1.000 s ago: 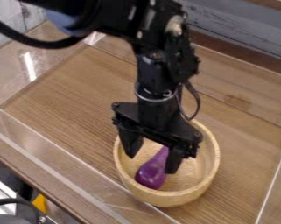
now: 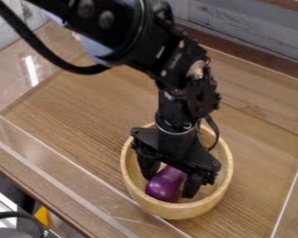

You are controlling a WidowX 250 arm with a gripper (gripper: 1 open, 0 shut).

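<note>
A purple eggplant-like toy [image 2: 165, 185] lies in a round pale tan bowl [image 2: 137, 195] at the lower middle of the camera view. My black gripper [image 2: 174, 171] is down inside the bowl with its open fingers around the upper part of the purple toy. The finger tips are partly hidden against the toy and the bowl's inside, so contact cannot be told.
The wooden table is clear to the left and right of the bowl. A raised wooden ledge runs along the back right. At the lower left, beyond the table's edge, are cables and a small yellow object [image 2: 42, 213].
My gripper has moved down into the bowl over the purple toy, which now shows less of its upper end. The upper arm has tilted lower toward the right.
</note>
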